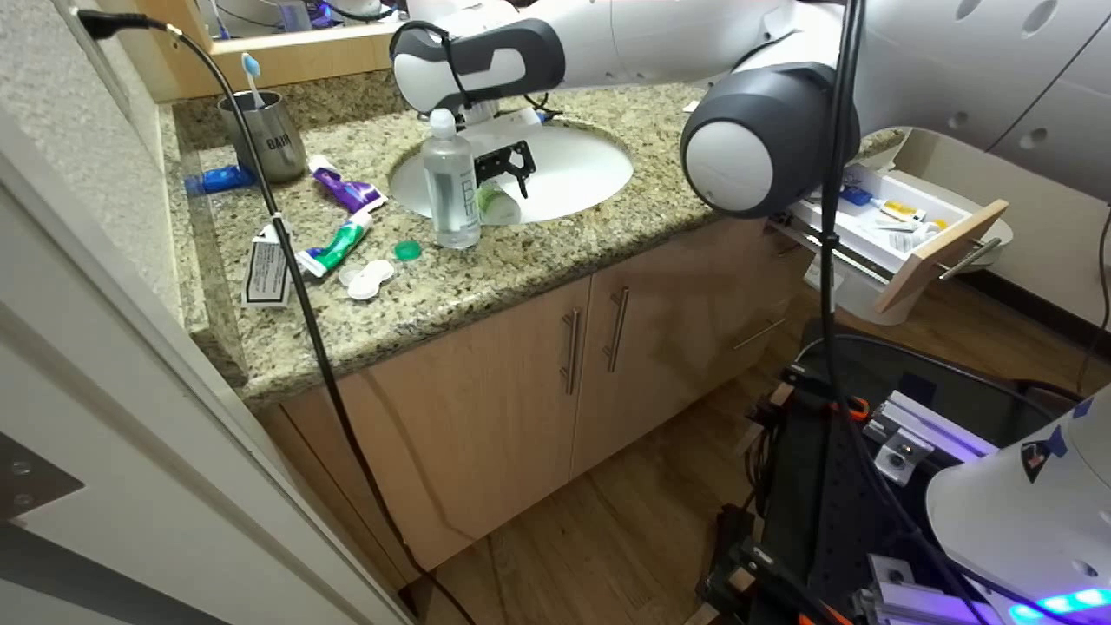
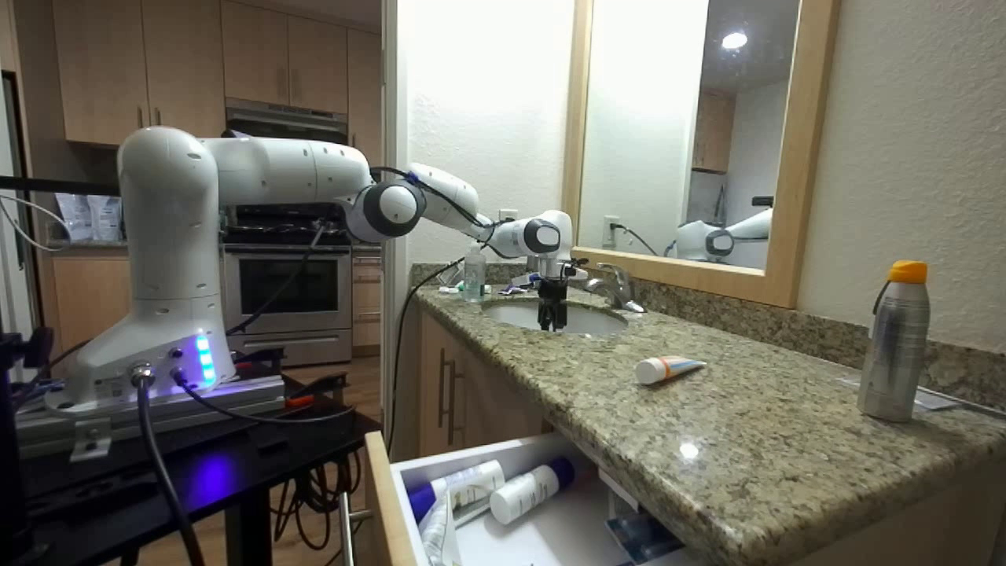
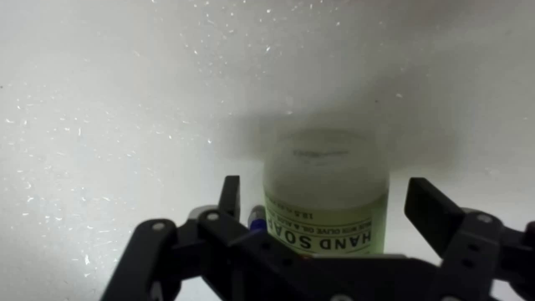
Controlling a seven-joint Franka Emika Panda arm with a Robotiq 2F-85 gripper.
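Observation:
A bottle with a hand soap label (image 3: 324, 228) lies in the white sink (image 1: 588, 172), between the spread fingers of my gripper in the wrist view. Clear space shows between the bottle and the right finger; at the left, a small dark-blue-banded object (image 3: 258, 218) shows beside the bottle. The fingers are open. In exterior view 1 the gripper hangs over the sink behind a clear bottle (image 1: 452, 187), and the greenish soap bottle (image 1: 496, 203) shows partly past it.
The clear bottle stands upright at the sink's front left rim. Toothpaste tubes (image 1: 338, 241), a steel cup (image 1: 269, 141) and a green cap (image 1: 407, 250) lie further left. A faucet (image 2: 618, 288) rises behind the sink. An open drawer (image 2: 556, 538) juts out below the counter.

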